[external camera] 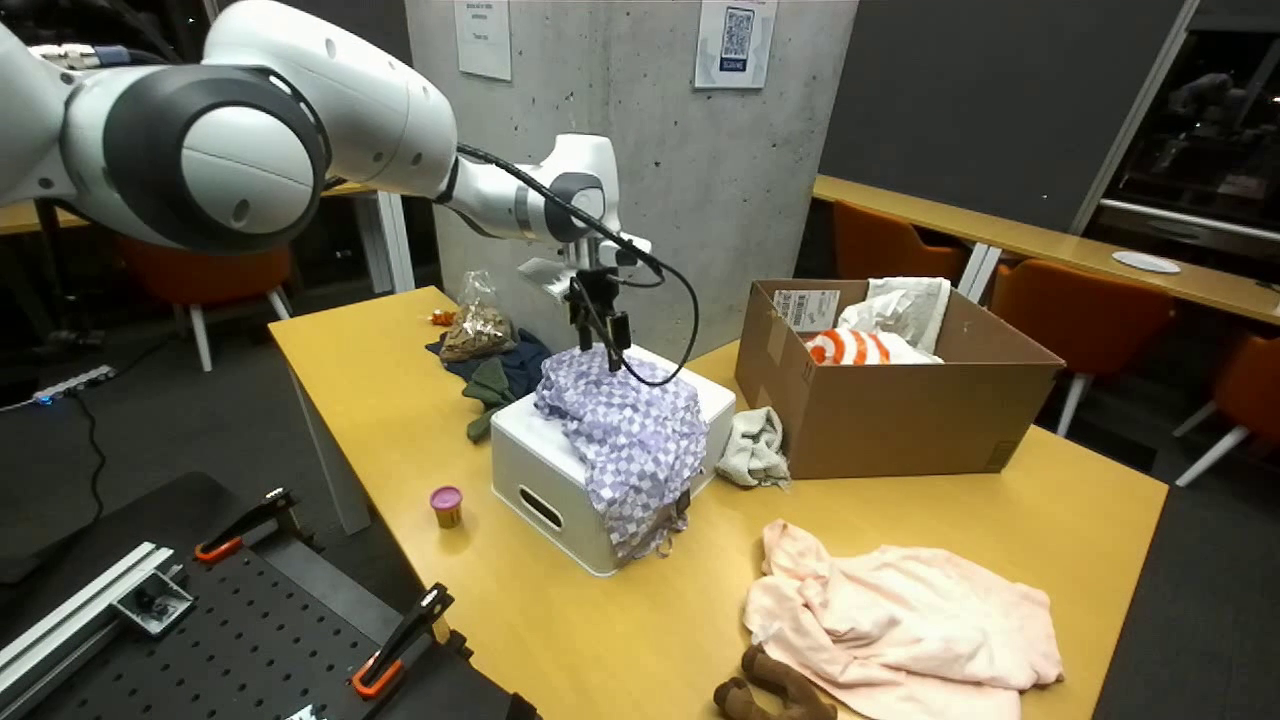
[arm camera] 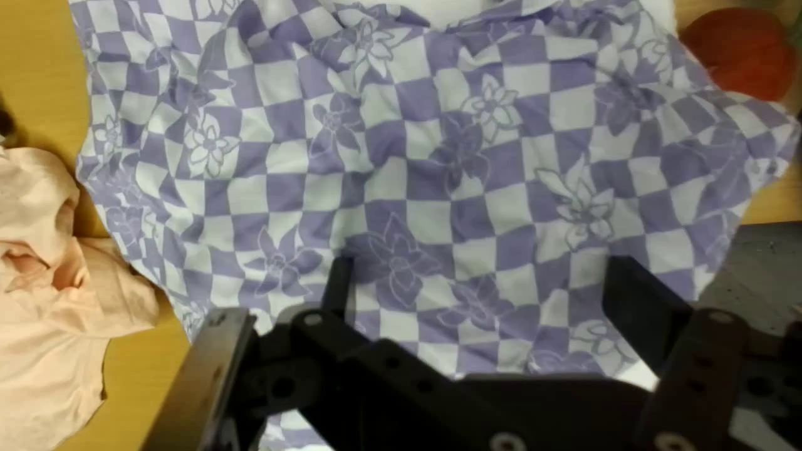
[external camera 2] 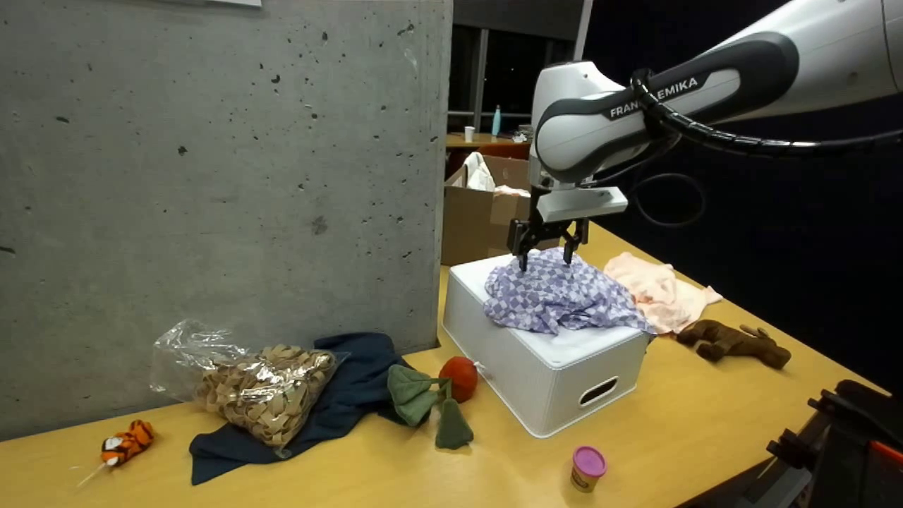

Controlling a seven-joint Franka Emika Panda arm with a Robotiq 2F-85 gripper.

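A purple-and-white checked cloth (external camera: 636, 438) lies crumpled over the top of a white box (external camera: 528, 462), one side hanging down past its edge. My gripper (external camera 2: 546, 261) points down at the cloth, its fingers open and its fingertips close to the fabric; whether they touch it I cannot tell. In the wrist view the checked cloth (arm camera: 421, 188) fills most of the picture. There the two black fingers (arm camera: 339, 289) stand wide apart, with cloth lying beneath and between them but not pinched.
A cardboard box (external camera: 912, 420) with cloths inside stands behind right, a grey cloth (external camera: 753, 448) beside it. Peach cloth (external camera: 912, 618) and a brown plush (external camera 2: 732, 341) lie at the front. A purple-lidded tub (external camera 2: 588, 468) and a bag of brown strips (external camera 2: 271, 389) sit on the table.
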